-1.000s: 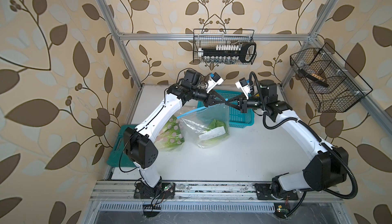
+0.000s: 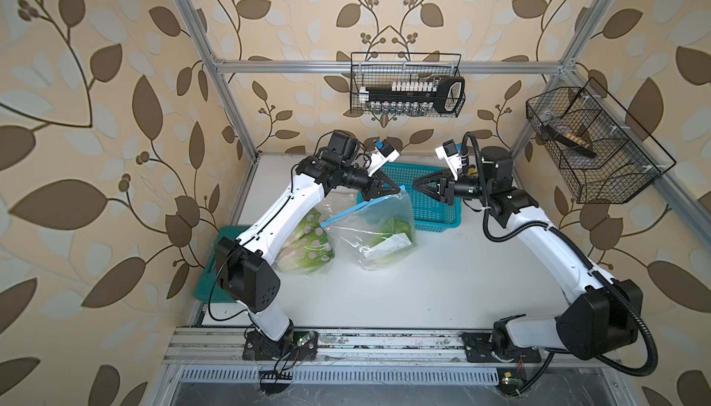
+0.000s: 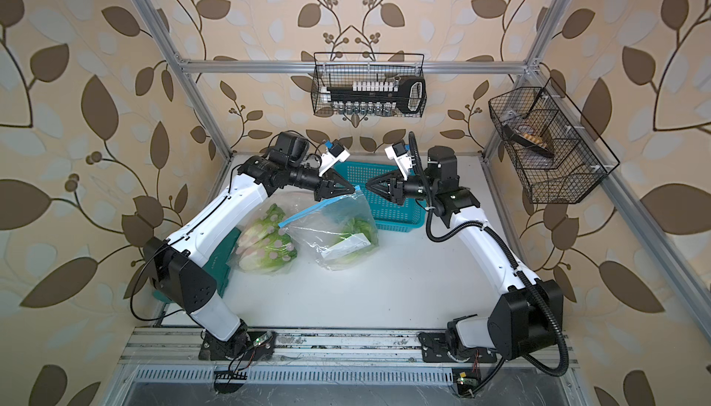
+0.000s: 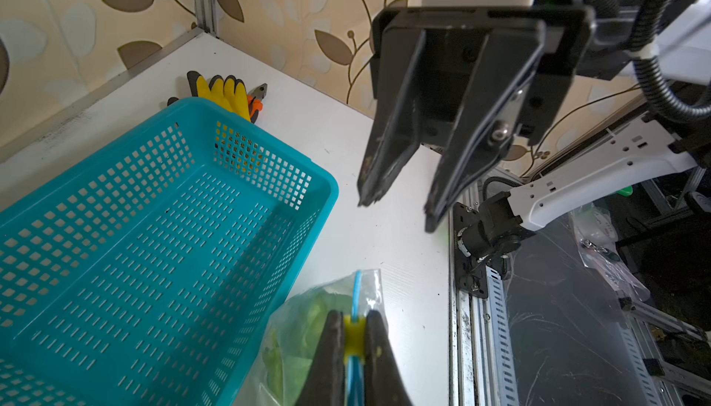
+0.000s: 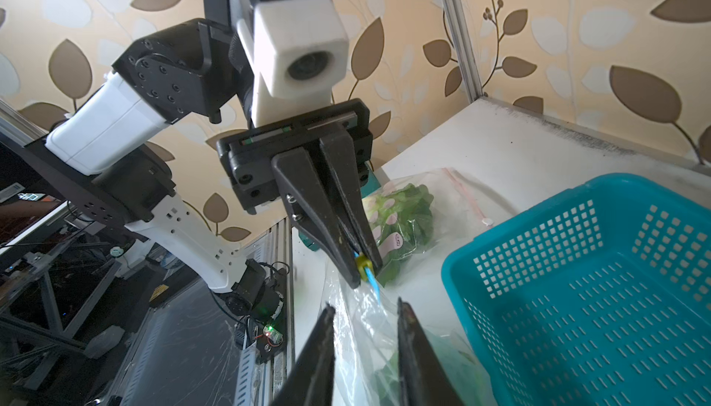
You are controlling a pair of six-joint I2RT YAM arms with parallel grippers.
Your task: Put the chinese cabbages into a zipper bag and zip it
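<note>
My left gripper (image 2: pixel 392 187) is shut on the blue zipper top (image 5: pixel 374 287) of a clear bag (image 2: pixel 370 246), at a small yellow piece seen in both wrist views. The bag hangs down with a green cabbage (image 2: pixel 394 228) and a white label inside. My right gripper (image 2: pixel 420 185) stands open just right of that held corner, apart from it, with nothing between its fingers. More cabbages in another bag (image 3: pixel 263 250) lie on the table behind and left of the held bag.
A teal basket (image 4: pixel 311 176) stands behind the bag, with yellow gloves (image 4: pixel 226 95) beyond it. Another teal basket (image 2: pixel 211 280) is at the left edge. The table's right part is clear. Wire baskets hang on the frame.
Both arms have drawn apart: my left gripper has shifted slightly left with the bag, and my right gripper has backed rightward from the zipper corner it was meeting.
</note>
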